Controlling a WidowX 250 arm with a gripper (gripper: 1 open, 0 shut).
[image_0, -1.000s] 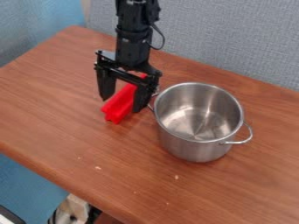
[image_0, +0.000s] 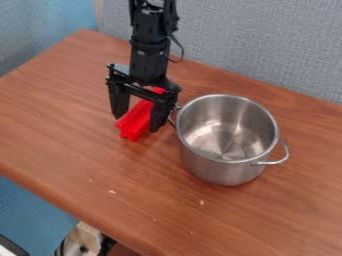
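Observation:
A red elongated object (image_0: 132, 124) lies on the wooden table, just left of a steel pot (image_0: 229, 154) with two handles. My black gripper (image_0: 138, 112) is down over the red object, its two fingers apart, one at the object's left and one at its right, near the pot's handle. Whether the fingers touch the red object is not clear.
The wooden table (image_0: 67, 110) is clear to the left and in front. A grey padded wall stands behind it, and the blue floor shows past the table's lower left edge.
The gripper has shifted very slightly over the red object; the pot and the red object look unmoved.

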